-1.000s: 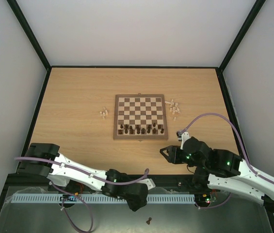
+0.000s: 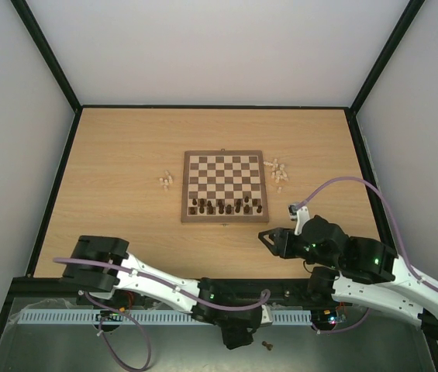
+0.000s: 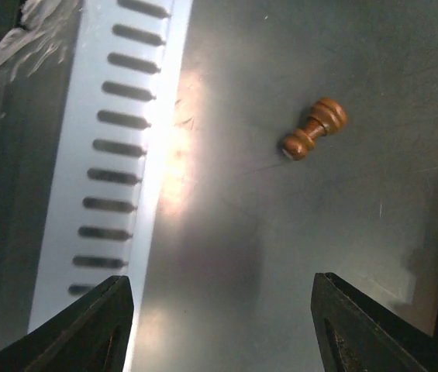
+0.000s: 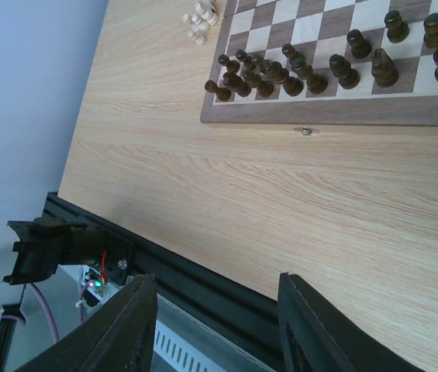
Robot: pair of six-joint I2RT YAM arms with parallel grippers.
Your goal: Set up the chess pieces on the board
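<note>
A brown chess pawn lies on its side on the grey metal floor, below the near table edge. My left gripper is open above that floor, its fingers apart and empty, with the pawn beyond them. The chessboard lies on the table with dark pieces standing in its two near rows. White pieces lie in a pile right of the board and a smaller pile to its left. Over the table's near right part, my right gripper hangs open and empty.
A slotted metal rail runs along the floor beside the left gripper. The dark table-edge beam separates table and floor. Bare wood lies between board and near edge.
The fallen pawn has rolled rightward across the floor and turned. My left arm has moved right alongside it and slightly nearer the front. My right gripper has shifted slightly right.
</note>
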